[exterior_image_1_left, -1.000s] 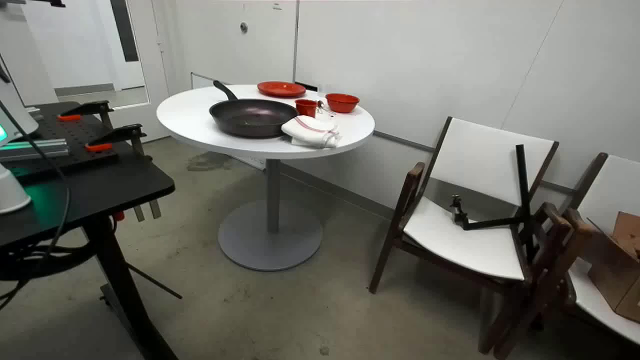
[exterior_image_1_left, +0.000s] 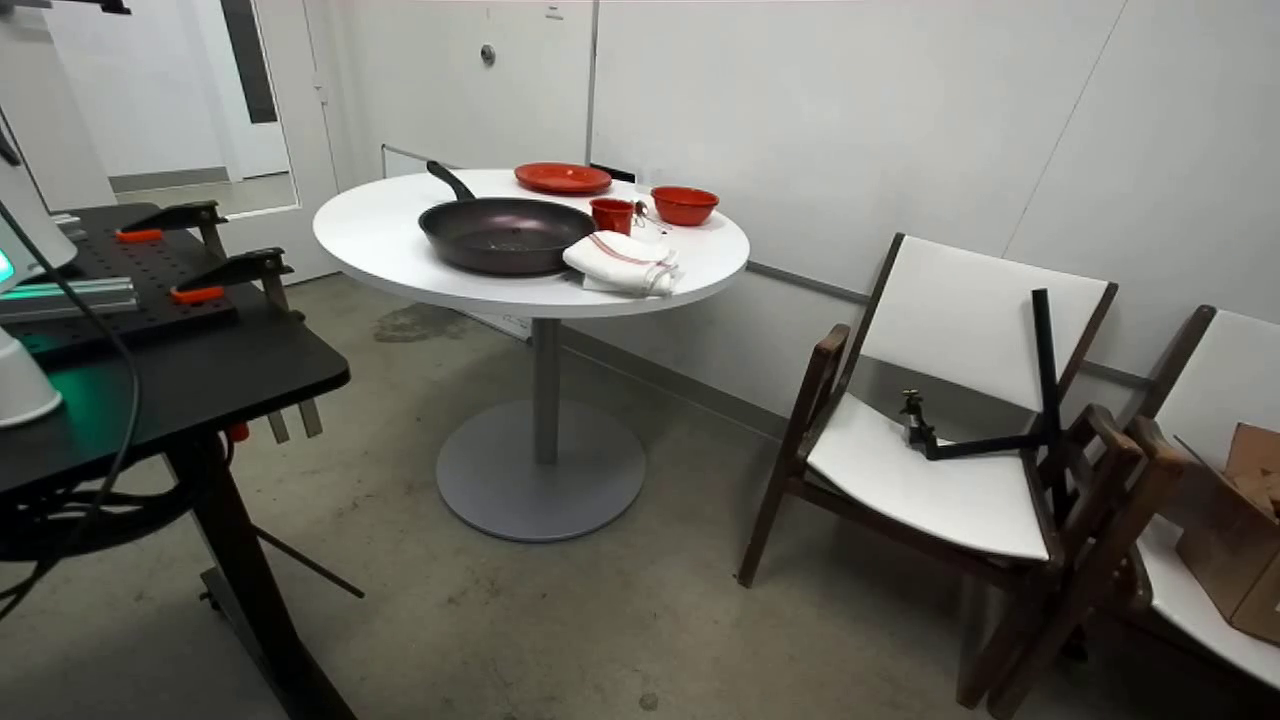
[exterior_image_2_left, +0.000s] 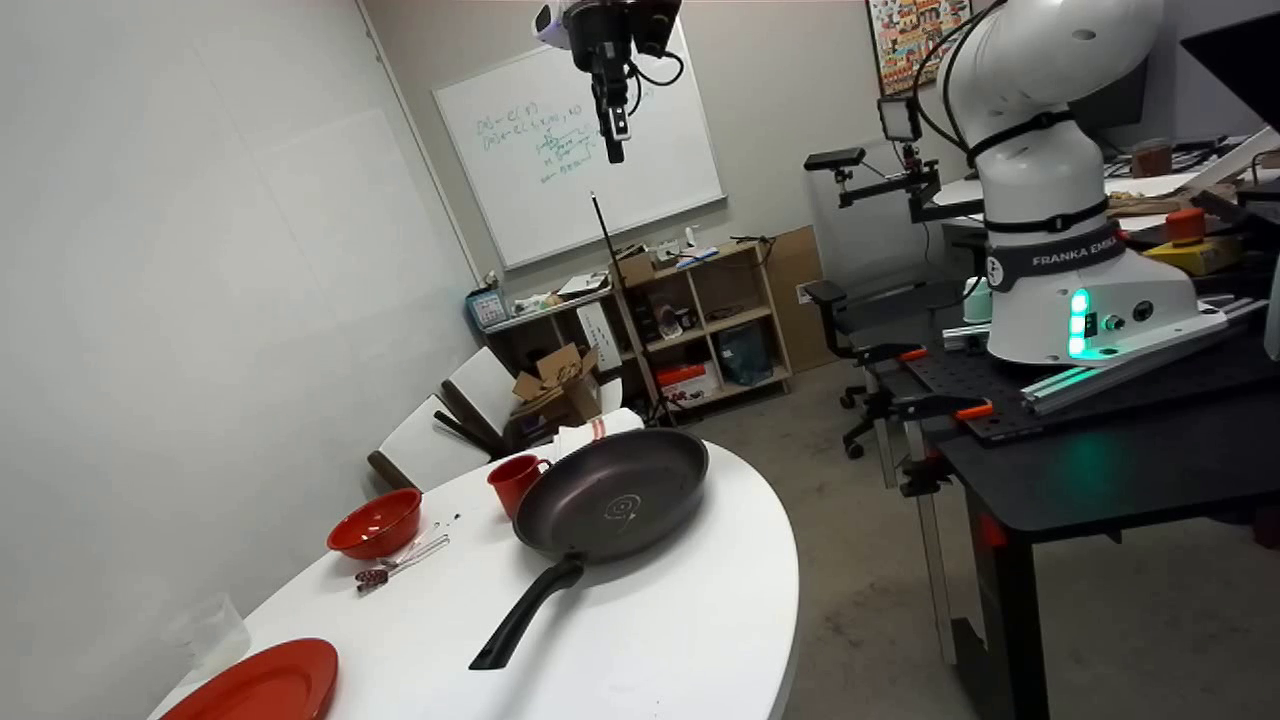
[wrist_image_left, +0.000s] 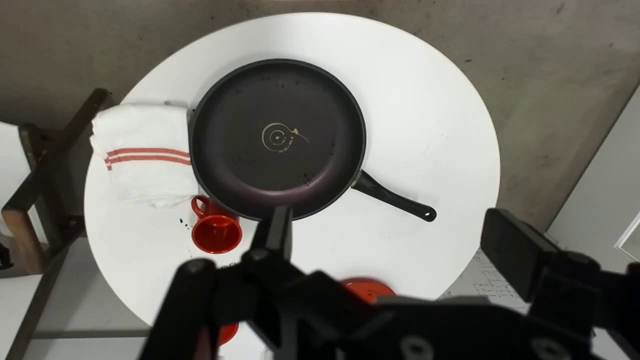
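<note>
My gripper is open, its two dark fingers wide apart with nothing held between them. In exterior view 2 the gripper (exterior_image_2_left: 615, 142) hangs high above the table, well clear of everything on it. A black frying pan (wrist_image_left: 279, 129) rests on the round white table (wrist_image_left: 432, 108), its handle (wrist_image_left: 396, 200) pointing away from the folded white towel (wrist_image_left: 150, 156) with red stripes. Beside the pan and towel stands a red mug (wrist_image_left: 216, 234). A red bowl (exterior_image_2_left: 375, 524) and a red plate (exterior_image_2_left: 266, 684) are also on the table; my gripper partly covers both in the wrist view.
Tongs (exterior_image_2_left: 414, 558) lie near the bowl, and a clear cup (exterior_image_2_left: 214, 634) stands by the plate. The table is bare around the pan's handle. White chairs (exterior_image_1_left: 936, 468) stand off to one side. The arm's base sits on a black desk (exterior_image_1_left: 228, 360).
</note>
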